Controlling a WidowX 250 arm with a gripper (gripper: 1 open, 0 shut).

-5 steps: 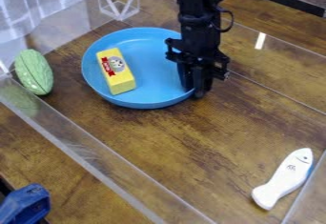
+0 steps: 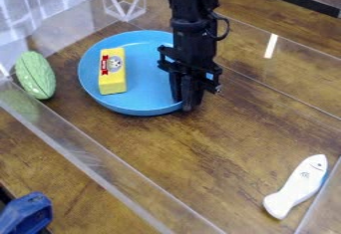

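A black robot arm comes down from the top centre, and its gripper is low over the right rim of a blue plate. Whether it is open or shut, and whether anything is between its fingers, is hard to tell. On the plate's left side lies a yellow box with a red and white label.
A green cabbage-like object lies left of the plate, a blue object at the bottom left, a white fish-shaped item at the lower right. The wooden floor right of and below the plate is mostly clear.
The arm and gripper have moved left and slightly down in view. The blue plate and yellow box have shifted a little to the left.
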